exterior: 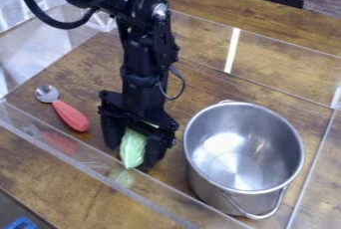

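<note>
My black gripper [134, 133] is lowered to the table over a pale green object [132, 151], its fingers around that object, which is partly hidden by them. Whether the fingers grip it or only surround it I cannot tell. To the left lies a spoon with a red handle [74, 115] and a silver head. A large steel pot [241, 153] stands to the right, close beside the gripper.
A clear plastic wall [40, 133] runs diagonally along the front left, just before the gripper. The wooden table [266, 69] is bare behind the pot. A blue item sits at the lower left corner.
</note>
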